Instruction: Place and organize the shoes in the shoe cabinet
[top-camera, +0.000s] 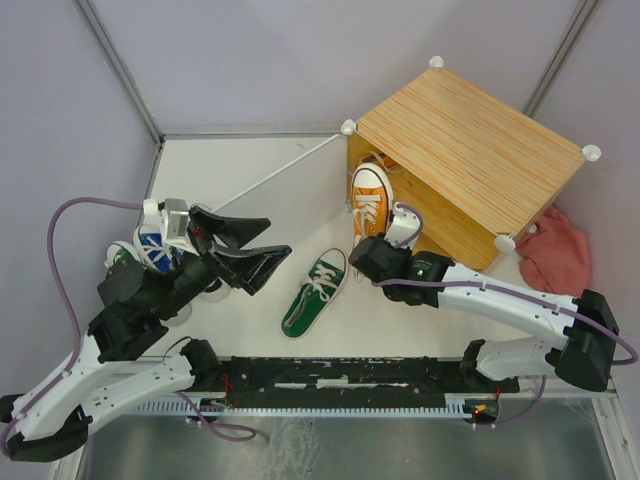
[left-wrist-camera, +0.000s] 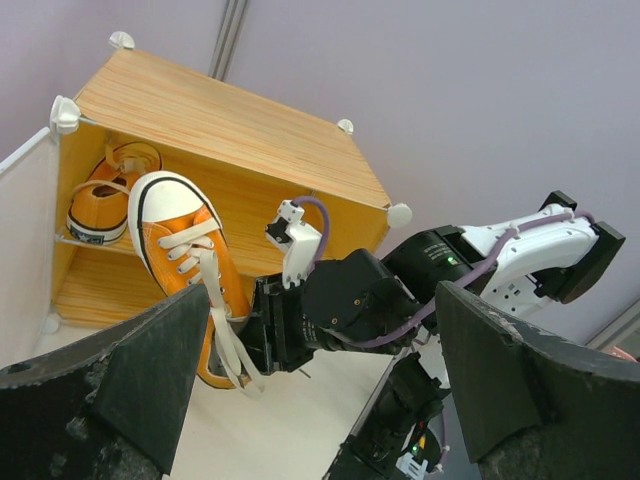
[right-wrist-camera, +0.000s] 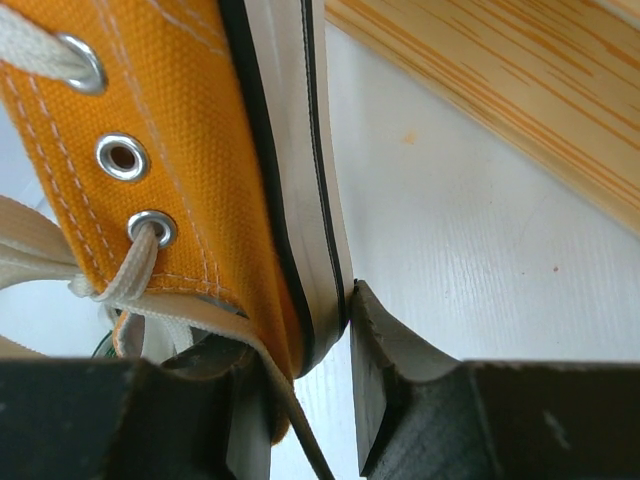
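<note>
An orange shoe (top-camera: 370, 198) with a white toe cap and laces is held in front of the cabinet (top-camera: 470, 150), its toe toward the opening. At its heel is my right gripper, with the heel wall between its fingers and bare floor showing in the gap lower down. A second orange shoe (left-wrist-camera: 97, 213) sits at the left of the cabinet's upper shelf. On the floor lies a green shoe (top-camera: 314, 292). My left gripper (top-camera: 277, 237) hangs open and empty to the left.
Blue shoes (top-camera: 155, 248) and other shoes stand at the far left, partly hidden by my left arm. A white panel (top-camera: 290, 190) extends left from the cabinet. A pink cloth (top-camera: 555, 256) lies at its right. Shelf space right of the stored shoe looks empty.
</note>
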